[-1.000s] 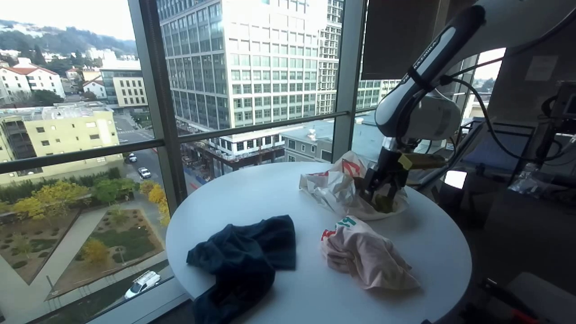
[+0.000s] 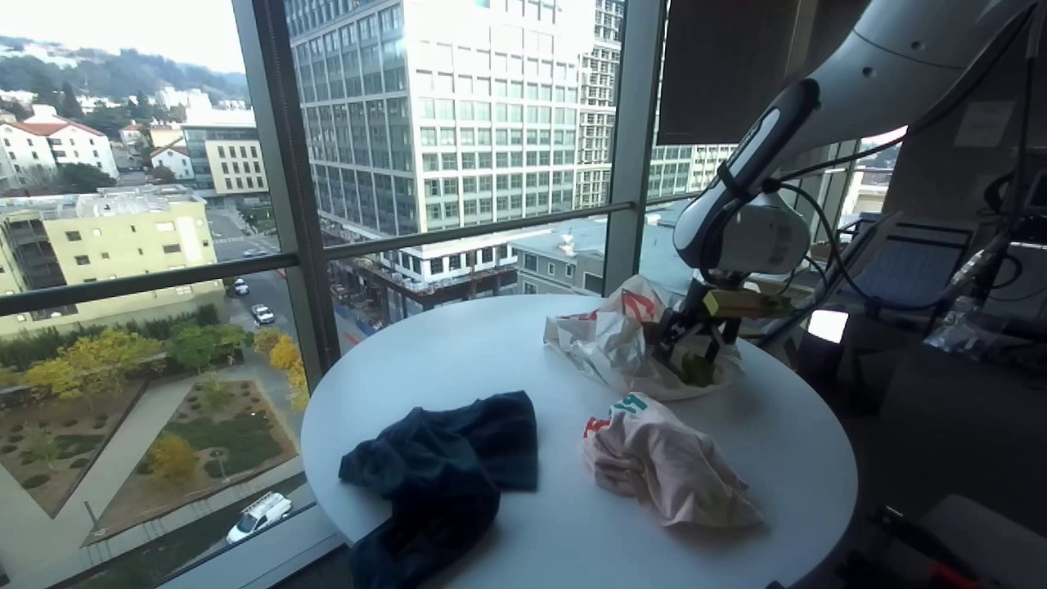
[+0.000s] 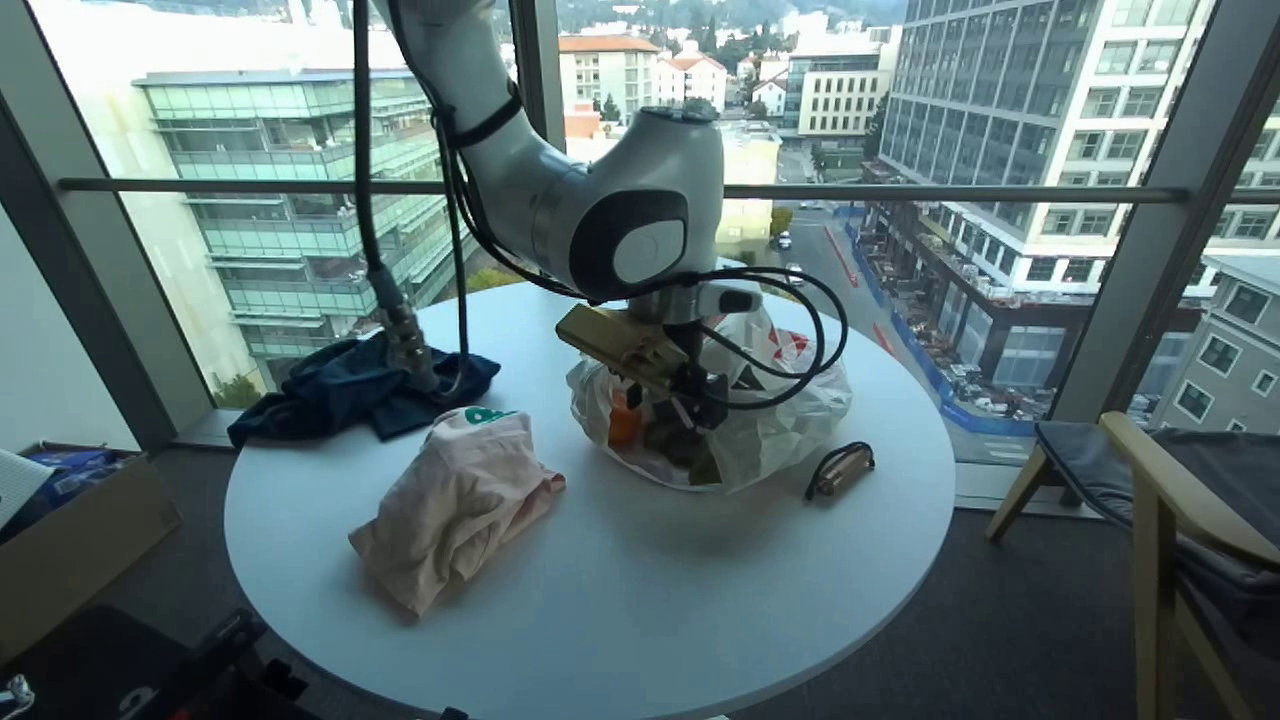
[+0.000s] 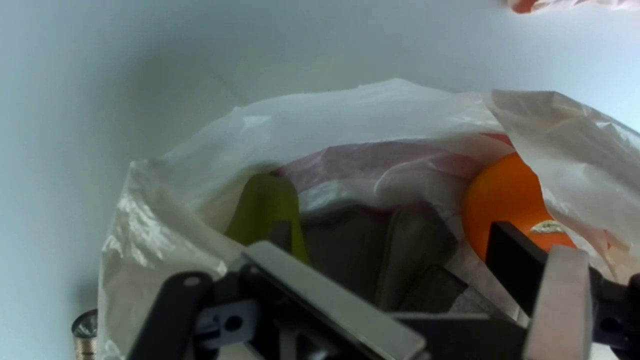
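Observation:
A white plastic bag [image 3: 768,432] stands on the round table with its mouth spread. My gripper is at that mouth, pointing down, its fingers wide apart with nothing held between them. Within the bag, the wrist view shows a yellow-green item [image 4: 264,207] on the left and an orange item [image 4: 501,195] on the right. Dark grey items [image 4: 354,243] lie between these two, partly covered by the gripper. How deep the fingertips reach into the bag is hard to tell.
A crumpled pink cloth [image 2: 667,466] and a dark blue cloth [image 2: 451,456] lie on the white table [image 3: 672,624]. Beside the bag is a small brown object with a dark cord [image 3: 840,470]. The table's front is bare in the second exterior view.
The arm has shifted and tilted over the bag, the gripper staying near its mouth. Both cloths and the bag look unmoved.

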